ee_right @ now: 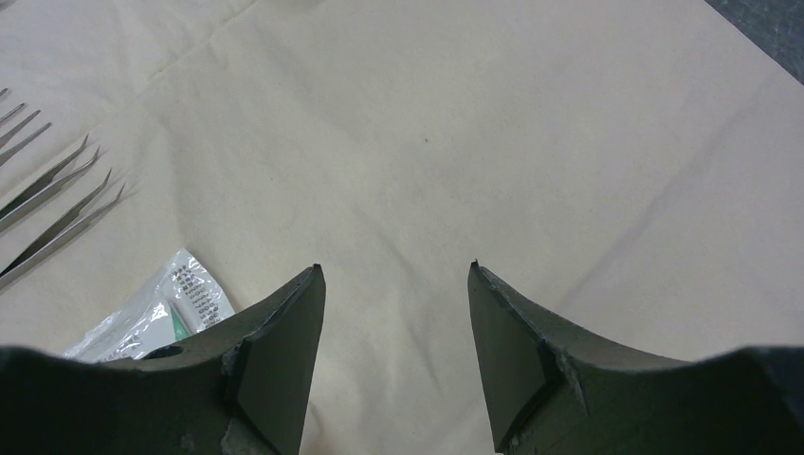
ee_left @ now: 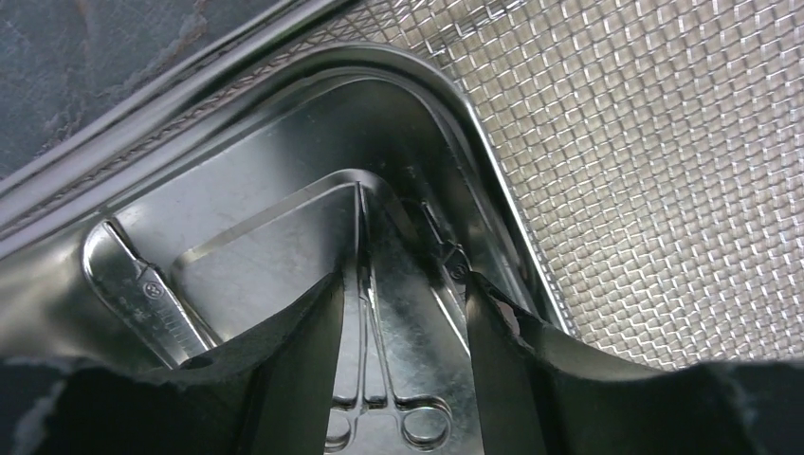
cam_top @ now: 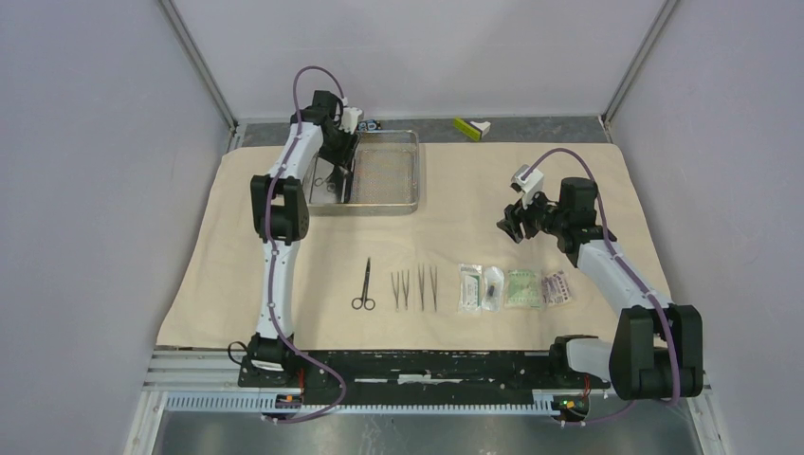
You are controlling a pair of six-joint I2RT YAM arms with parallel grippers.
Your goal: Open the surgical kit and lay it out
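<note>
My left gripper is open low over the inner steel tray (ee_left: 246, 161), its fingers either side of a slender ringed clamp (ee_left: 367, 303); two scalpel handles (ee_left: 152, 289) lie along that tray's sides. The tray sits in the left part of the steel case (cam_top: 408, 207), beside a mesh floor (ee_left: 626, 142). My right gripper stands open over bare cloth at the right. On the cloth lie scissors (cam_top: 365, 294), several tweezers (cam_top: 422, 284) and several packets (cam_top: 523, 287).
A green-yellow box (cam_top: 468, 128) lies on the grey back strip. The cloth between the case and my right arm is clear, as is the far left.
</note>
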